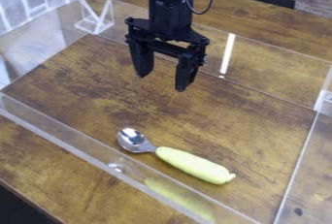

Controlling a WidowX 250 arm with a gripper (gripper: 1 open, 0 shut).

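Observation:
My black gripper point(163, 73) hangs over the back middle of the wooden surface, its two fingers apart with nothing between them. Toward the front, well below and apart from the gripper, lies a metal spoon point(134, 140) with a thick pale yellow-green handle.
Clear plastic walls point(80, 144) border the wooden work area point(91, 87) on its sides. A white bracket point(95, 19) stands at the back left corner. The wood around the spoon and under the gripper is free.

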